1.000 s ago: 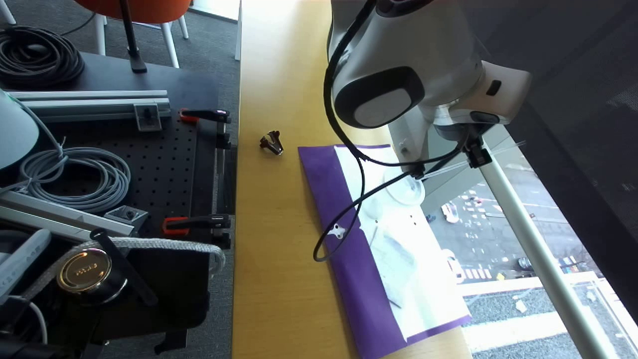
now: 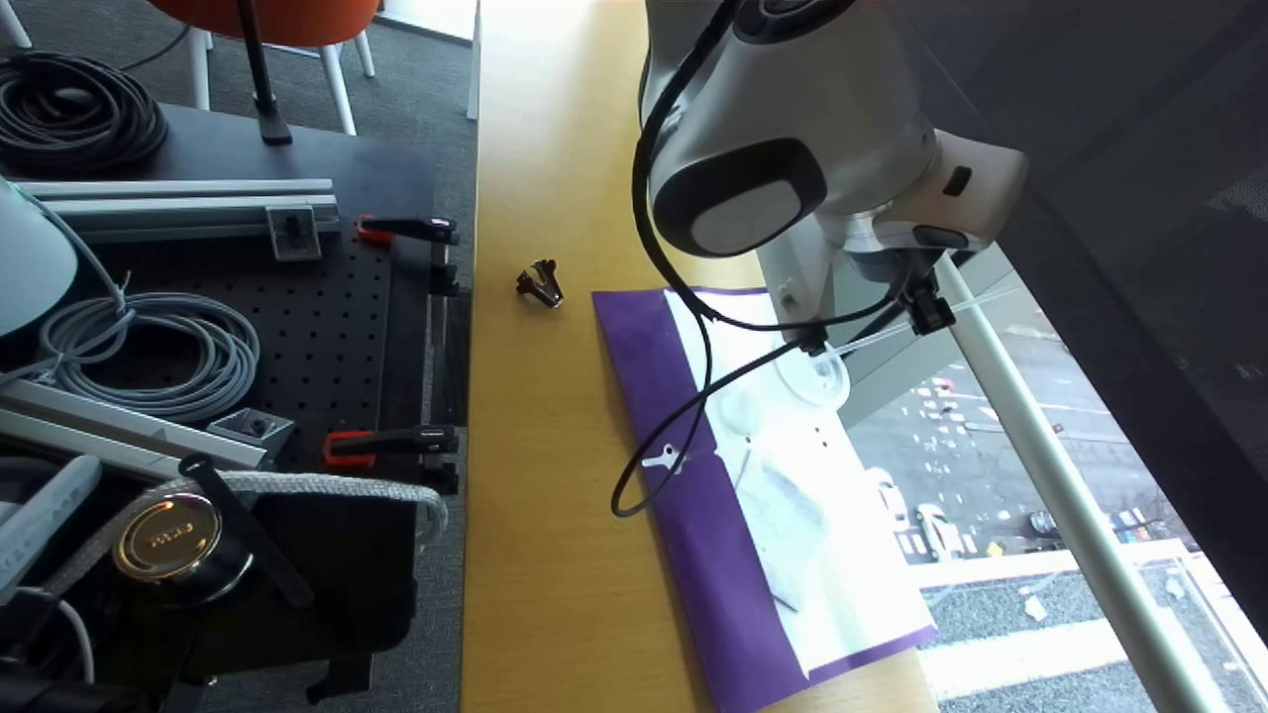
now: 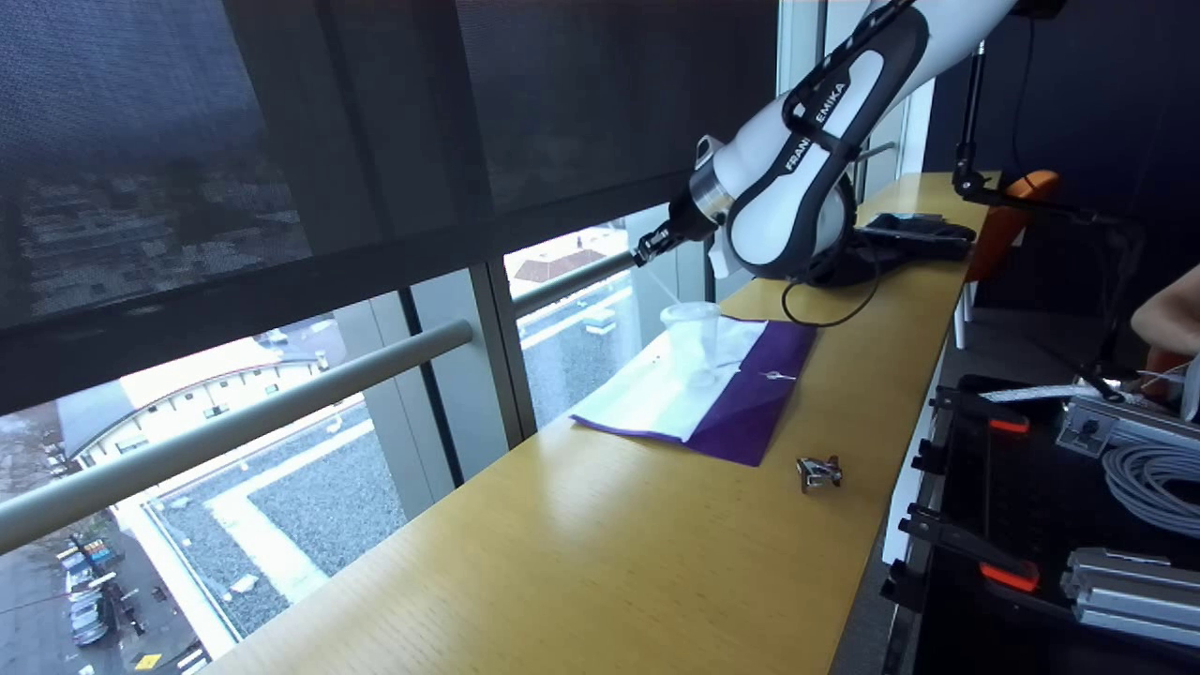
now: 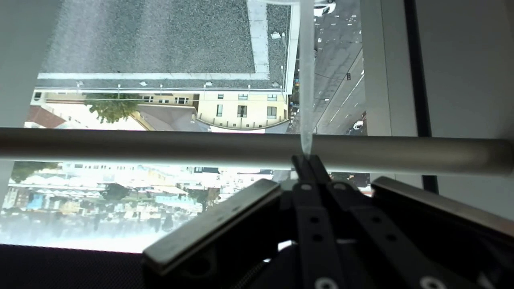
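My gripper is shut on one end of a thin, clear straw point(image 4: 306, 72), which runs away from the fingertips in the wrist view. In exterior view 2 the straw point(image 3: 664, 283) slants down from the gripper point(image 3: 638, 257) to the rim of a clear plastic cup point(image 3: 692, 339). Whether its lower end touches the cup or is inside it, I cannot tell. The cup stands upright on the white and purple sheet. In exterior view 1 the cup point(image 2: 817, 378) is partly covered by the arm, and the gripper point(image 2: 932, 314) hangs near the window rail.
A metal rail point(image 3: 337, 396) runs along the window beside the table. On the purple strip point(image 2: 713, 582) lies a small white item point(image 2: 662, 458). A staple remover point(image 2: 542, 284) sits near the table's other edge. Bare wood point(image 3: 540, 562) fills the near table. A cable loops beneath the arm.
In exterior view 1 the arm and gripper have shifted slightly left, towards the cup, and the straw has moved with them. The cup seems to stand where it was.
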